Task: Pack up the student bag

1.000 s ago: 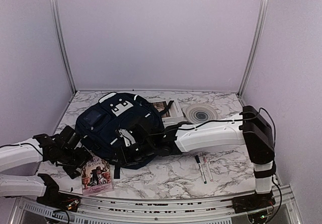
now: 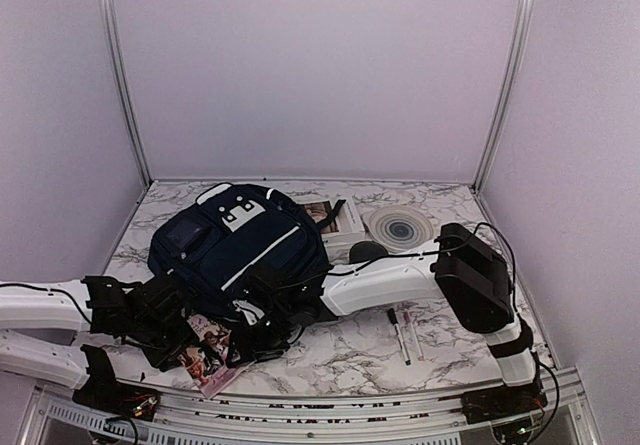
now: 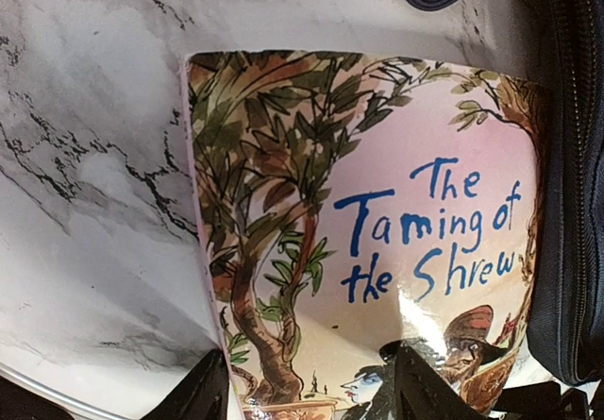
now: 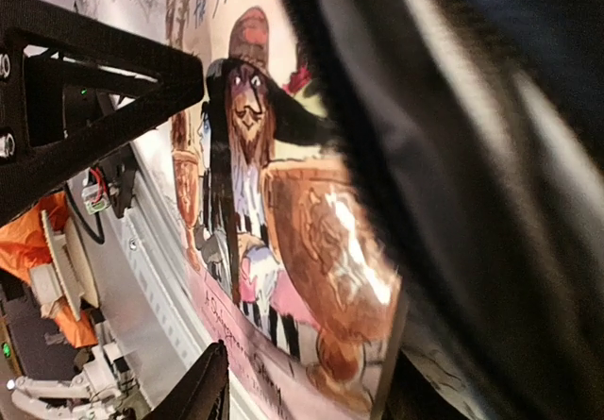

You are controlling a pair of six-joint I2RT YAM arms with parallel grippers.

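The book The Taming of the Shrew (image 3: 415, 203) lies slanted at the front left of the table, against the navy bag (image 2: 225, 245). My left gripper is open over the cover, one finger by the spine edge and the other above the picture. Over the book's other side, my right gripper stands open, with the lower part of the cover showing between its fingertips. Whether either one touches the book, I cannot tell. In the top view both grippers hide much of the book (image 2: 210, 380).
A dark-capped pen (image 2: 400, 337) and a reddish pen (image 2: 413, 335) lie on the right. Behind the right arm are a round grey-ringed item (image 2: 400, 227) and another book (image 2: 345, 223). The bag's dark zipped edge (image 4: 340, 137) hangs close to my right gripper.
The book has turned and shifted right, towards the bag, with my left gripper moving alongside. My right gripper has come down close to the book.
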